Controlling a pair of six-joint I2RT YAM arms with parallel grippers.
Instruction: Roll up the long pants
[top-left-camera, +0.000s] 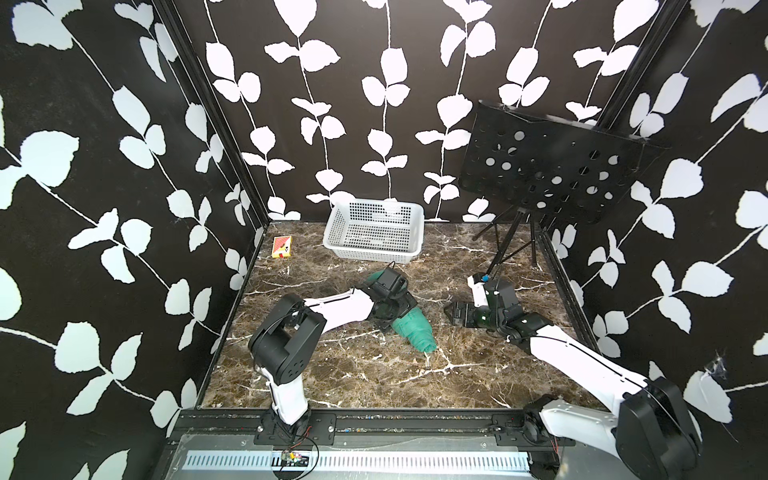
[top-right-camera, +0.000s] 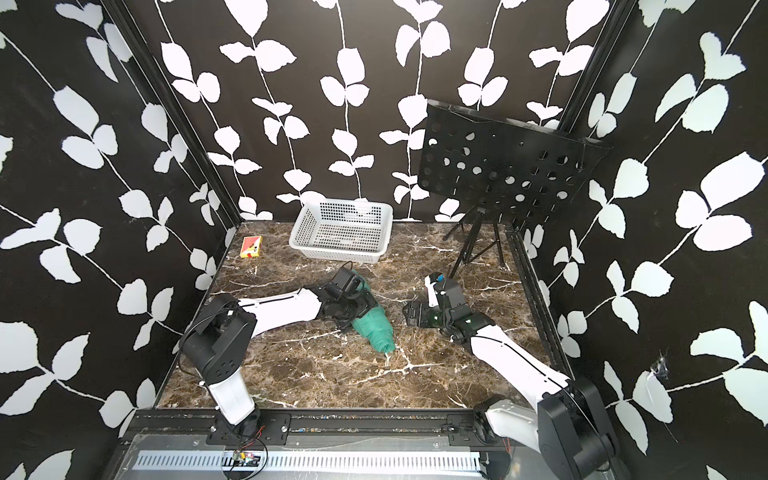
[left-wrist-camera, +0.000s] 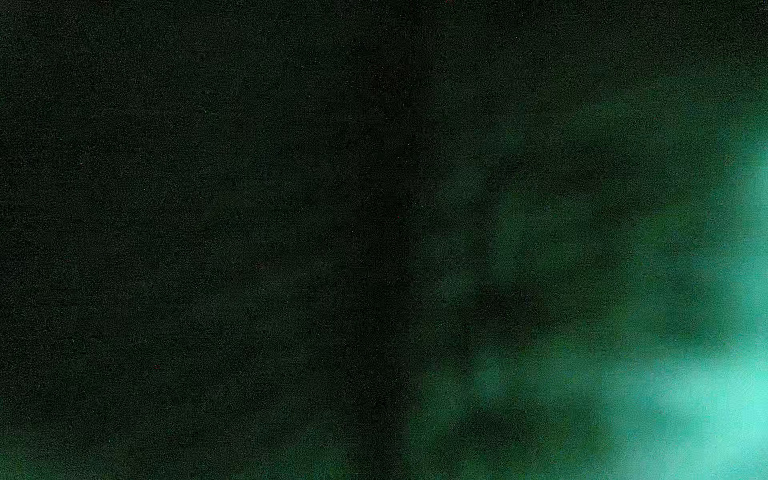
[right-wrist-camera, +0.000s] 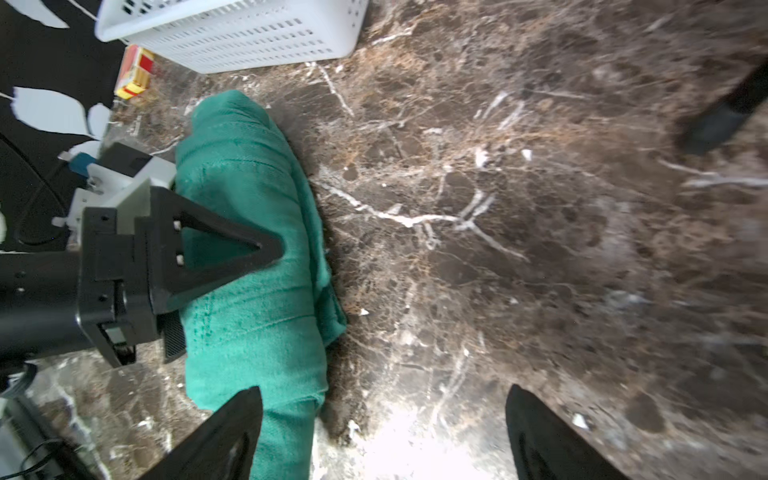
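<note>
The green pants (top-left-camera: 413, 329) lie as a thick, narrow roll slanting across the middle of the table. In the right wrist view the rolled pants (right-wrist-camera: 256, 344) show several seams and a loose edge along the right side. My left gripper (top-left-camera: 402, 310) is open over the roll, and a triangular finger (right-wrist-camera: 220, 276) rests against the cloth. The left wrist view holds only dark, blurred green cloth (left-wrist-camera: 704, 400). To the right, clear of the pants, my right gripper stands open above bare table, nothing between its fingers.
A white perforated basket (top-left-camera: 376, 254) stands at the back, with a small red and yellow box (top-left-camera: 281, 246) to its left. The black stand (top-left-camera: 512, 240) occupies the back right. Brown marble table is free in front and at right.
</note>
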